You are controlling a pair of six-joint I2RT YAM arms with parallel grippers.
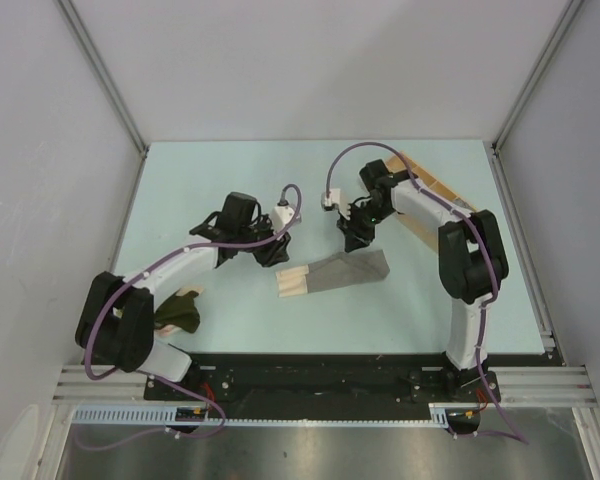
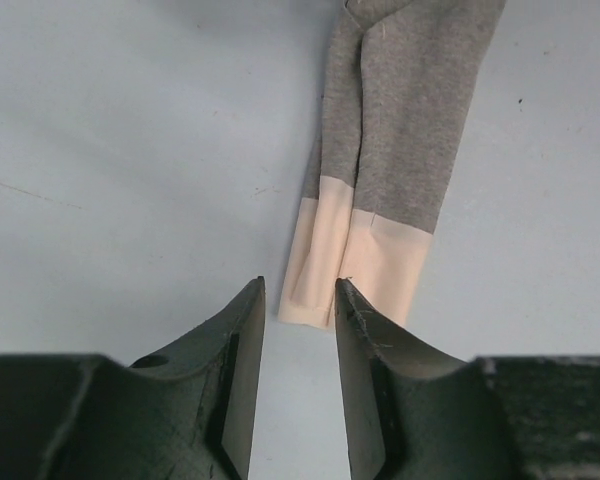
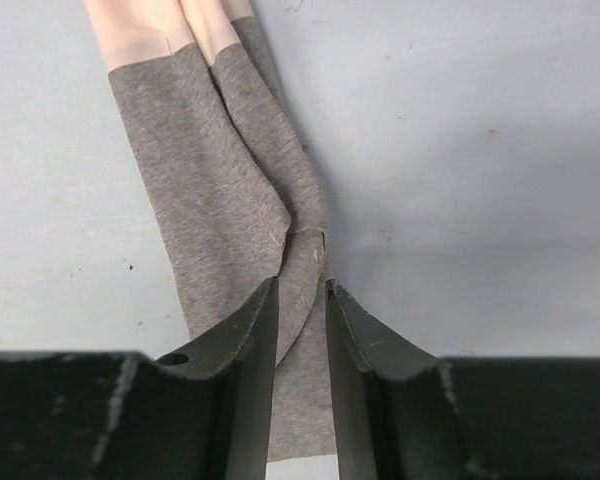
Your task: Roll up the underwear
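The grey underwear (image 1: 345,272) with a peach waistband (image 1: 292,281) lies flat on the table, folded lengthwise in a long strip with overlapping folds along one side, seen also as grey cloth (image 2: 410,120) in the left wrist view. My left gripper hangs above and just beyond the peach end, fingertips close together but slightly apart, holding nothing visible. My right gripper is over the grey part near the folded edge, its fingers slightly parted, with no cloth visibly gripped between them.
A wooden divided box (image 1: 430,182) stands at the back right, partly behind my right arm. A dark green cloth pile (image 1: 180,312) lies at the front left. The table is clear behind and in front of the underwear.
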